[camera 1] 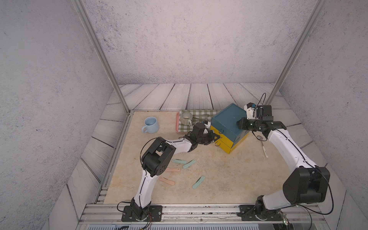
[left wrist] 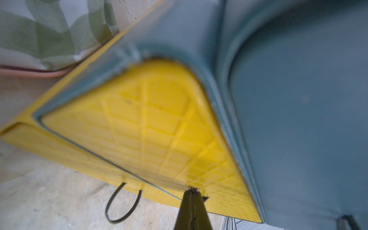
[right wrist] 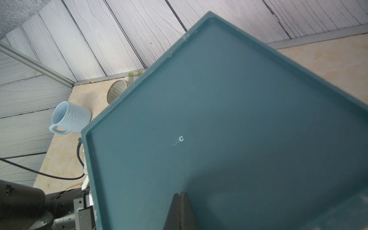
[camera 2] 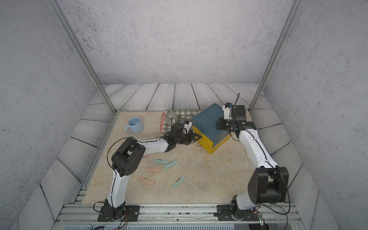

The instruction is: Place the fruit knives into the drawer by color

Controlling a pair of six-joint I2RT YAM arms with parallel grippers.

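A drawer box with a blue top (camera 1: 228, 118) and yellow drawer fronts (left wrist: 153, 107) with dark loop handles stands right of centre. My left gripper is shut at the upper yellow front, its tips against it near a handle fitting; nothing shows between them. My right gripper is shut, over or on the blue top by its right side. Green knives (camera 1: 197, 182) and pink knives (camera 1: 167, 181) lie on the table in front of the box and left of it, some near my left arm.
A blue mug (camera 1: 151, 125) stands at back left. A checked cloth on a pink-edged tray (camera 1: 177, 122) holds a striped cup (camera 1: 186, 118) behind my left gripper. A white-handled utensil (camera 1: 264, 151) lies right of the box. The front right table is clear.
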